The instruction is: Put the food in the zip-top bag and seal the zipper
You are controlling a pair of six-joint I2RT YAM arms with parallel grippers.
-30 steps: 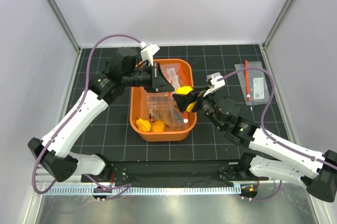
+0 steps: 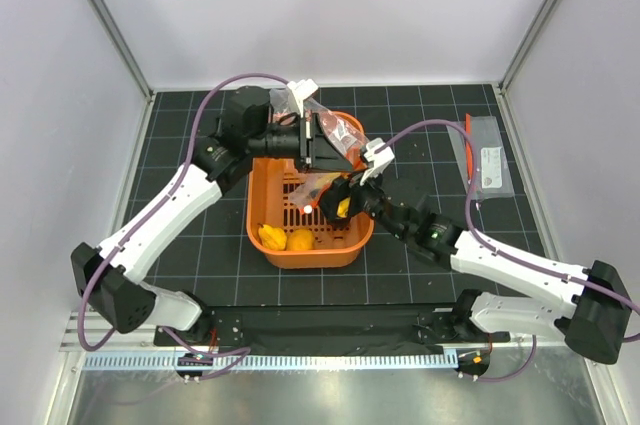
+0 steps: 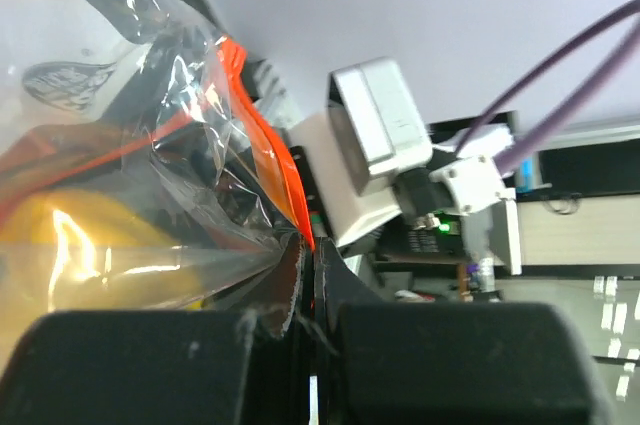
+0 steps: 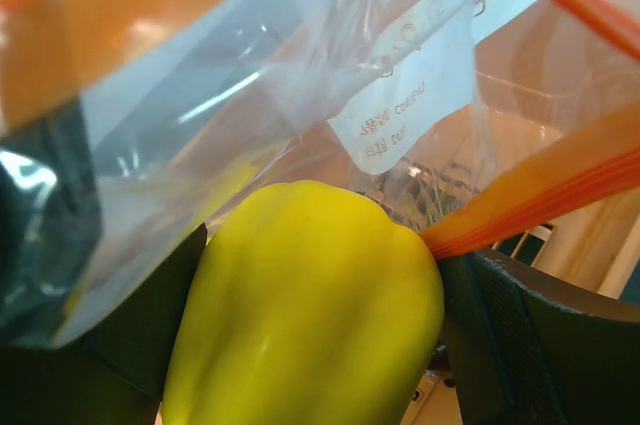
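My left gripper is shut on the orange-zippered rim of the clear zip bag [image 3: 120, 75], above the orange bin [image 2: 320, 257]. Just below and right of it, my right gripper's fingers flank a yellow pepper [image 4: 300, 315], which is at the bag's mouth with film and orange zipper [image 4: 540, 175] around it; the gripper [image 2: 345, 200] is partly hidden in the top view. A yellow pepper [image 2: 270, 236] and a yellow-orange round food [image 2: 300, 240] lie in the bin's front.
A second clear bag [image 2: 490, 170] with an orange zipper lies flat on the dark tiled table at the right. Free tile surrounds the bin; white walls stand at the back and sides.
The right gripper has moved left with the pepper, under the left gripper and into the bag's mouth. The left gripper has shifted slightly right, and the bag is lifted higher.
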